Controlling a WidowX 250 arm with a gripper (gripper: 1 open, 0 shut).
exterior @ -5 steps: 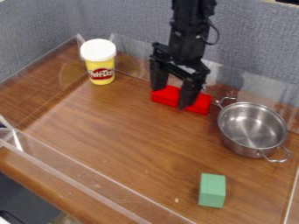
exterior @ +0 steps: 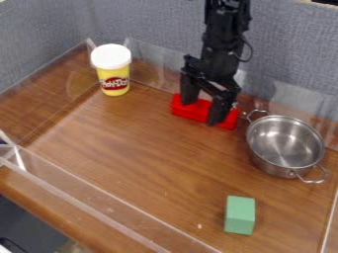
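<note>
My black gripper (exterior: 204,99) hangs at the back centre, open, with its fingers down around a red block (exterior: 187,109) lying on the wooden table. The block's middle is partly hidden behind the gripper.
A Play-Doh tub (exterior: 114,81) with a white lid stands at the back left. A steel pot (exterior: 286,145) with handles sits to the right, a green block (exterior: 240,215) at the front right. The table's middle and left (exterior: 113,163) are otherwise clear.
The gripper has moved slightly down, over the red block. The other objects look unmoved.
</note>
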